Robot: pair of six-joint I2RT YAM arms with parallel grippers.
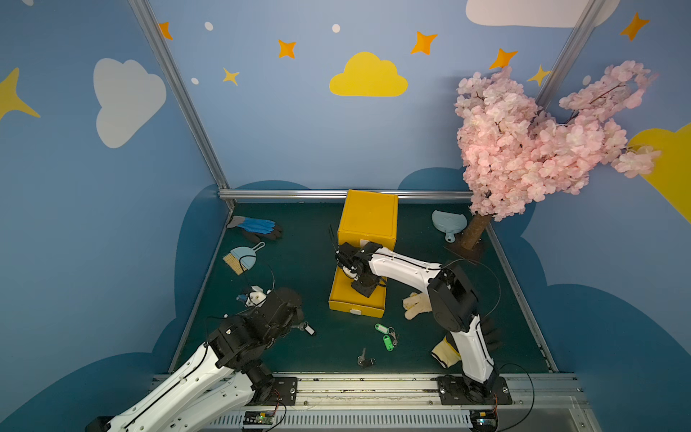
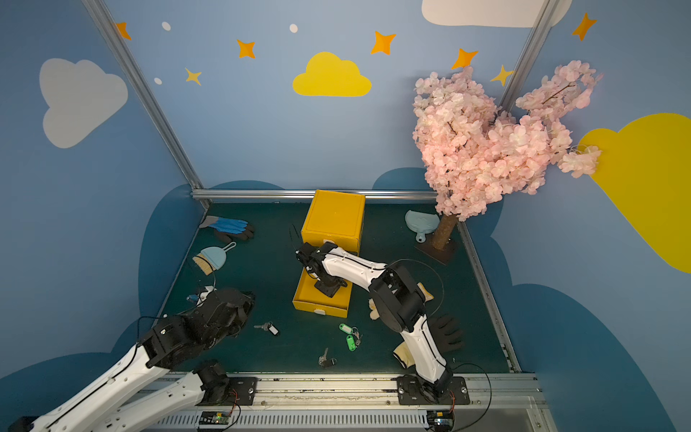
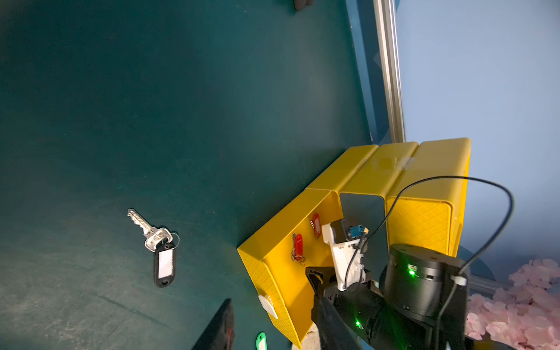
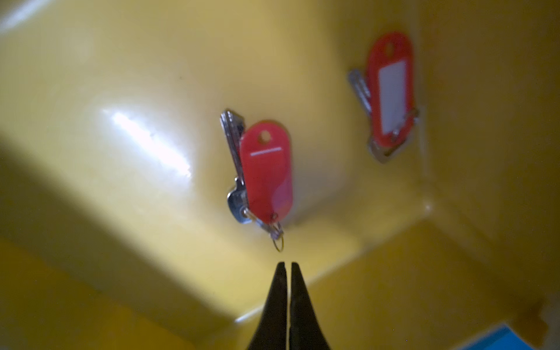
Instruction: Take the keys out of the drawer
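The yellow drawer (image 1: 356, 306) is pulled out from the yellow box (image 1: 367, 212). Inside lie two key sets with red tags, one in the middle (image 4: 265, 175) and one by the back wall (image 4: 392, 99). My right gripper is over the drawer, shut with nothing between its fingers, just below the middle set's ring in the right wrist view. My left gripper is open at the front left, above the table, outside the drawer.
Black-tagged keys (image 3: 160, 250) lie left of the drawer, green-tagged keys (image 1: 386, 337) in front. Gloves (image 1: 255, 226), a brush (image 1: 241, 259), a dustpan (image 1: 450, 223) and a blossom tree (image 1: 475, 230) stand or lie around the table's sides.
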